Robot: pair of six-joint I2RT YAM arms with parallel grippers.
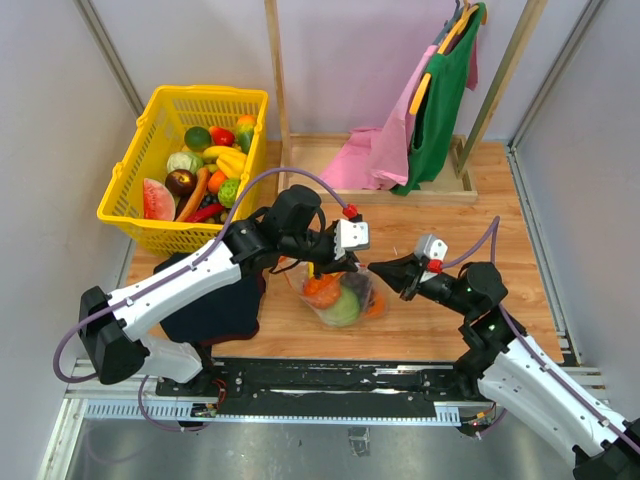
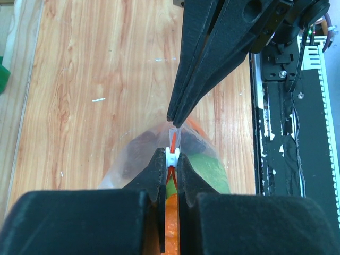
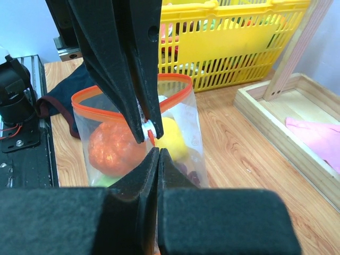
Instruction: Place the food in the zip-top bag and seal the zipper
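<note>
The clear zip top bag (image 1: 325, 306) stands on the table with an orange rim (image 3: 101, 112), its mouth gaping. Inside are a red-orange food (image 3: 116, 149), a yellow one (image 3: 171, 139) and a green one (image 2: 206, 169). My left gripper is shut on the white zipper slider (image 2: 171, 153) at one end of the zipper. Facing it, my right gripper is shut, its tips close to the zipper's end; nothing clearly shows between its fingers. From the left wrist, the right fingers (image 2: 187, 90) appear just beyond the slider, beside a clear tab.
A yellow basket (image 1: 120, 200) full of play food stands at the back left. Dark folded cloth (image 1: 215, 315) lies left of the bag. Behind is a wooden rack (image 1: 300, 155) with pink and green clothes (image 1: 435, 125). The table's right side is clear.
</note>
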